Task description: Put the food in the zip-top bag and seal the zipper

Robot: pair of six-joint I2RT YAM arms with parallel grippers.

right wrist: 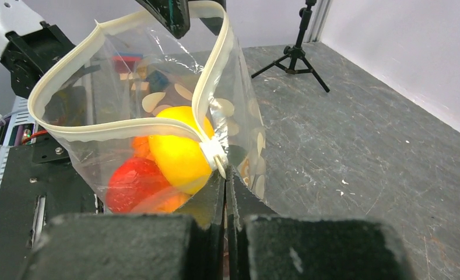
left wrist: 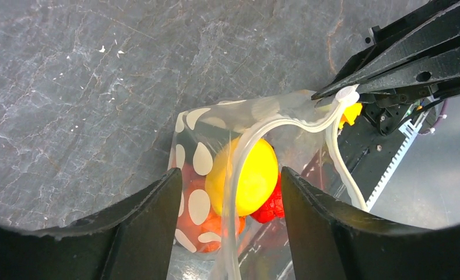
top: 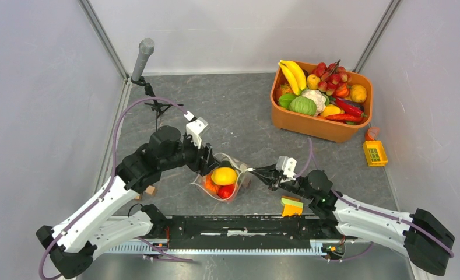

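The clear zip top bag (top: 245,178) stands mouth-up with its zip strips (right wrist: 128,126) spread apart. Inside lie a yellow food piece (left wrist: 257,175), a red one (right wrist: 135,182) and an orange one (top: 210,183). My right gripper is shut on the zip end (right wrist: 214,153) at the bag's right corner, where a thin pale tail shows at its fingertips. My left gripper is open over the other side of the mouth; one zip strip (left wrist: 231,216) runs between its fingers without being clamped.
An orange bin (top: 309,123) full of toy produce stands at the back right. Beside it is a small yellow basket (top: 375,153). A microphone stand (top: 150,90) is at the back left. Grey table surface (top: 233,111) is clear behind the bag.
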